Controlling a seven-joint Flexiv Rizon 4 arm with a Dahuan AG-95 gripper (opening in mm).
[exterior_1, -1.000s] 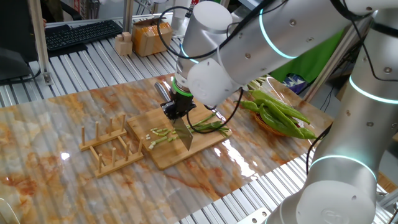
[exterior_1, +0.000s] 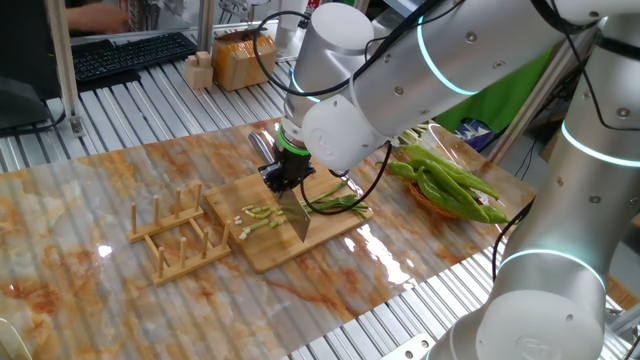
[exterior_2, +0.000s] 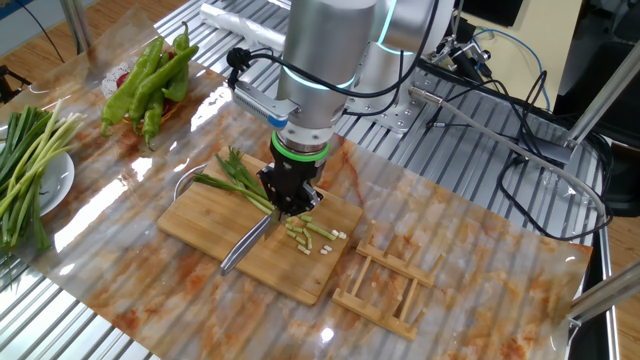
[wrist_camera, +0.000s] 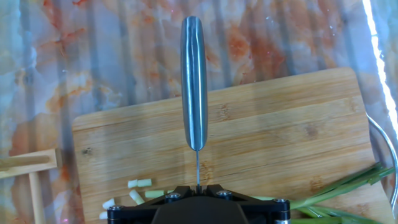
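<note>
My gripper is shut on the knife (wrist_camera: 194, 84), clamping its blade close to the metal handle. In exterior view 1 the broad blade (exterior_1: 296, 214) hangs downward over the cutting board (exterior_1: 262, 258), edge among the green onions. Cut onion pieces (exterior_2: 322, 236) lie on one side of the blade. Longer green onion stalks (exterior_2: 236, 172) spread to the other side. From exterior view 2 the knife handle (exterior_2: 240, 254) points away from the gripper (exterior_2: 288, 208). Whether the blade touches the board cannot be made out.
Beside the board stands a wooden rack (exterior_1: 182, 252) with upright pegs. Green peppers (exterior_1: 440, 185) fill a basket on the board's other side. A white plate (exterior_2: 58, 182) with more green onions sits at the table's edge. Marbled tabletop (exterior_1: 80, 300) lies bare in front of the rack.
The arm, knife and onions look the same as about a second ago. In the background, a person's arm has come into view near the keyboard.
</note>
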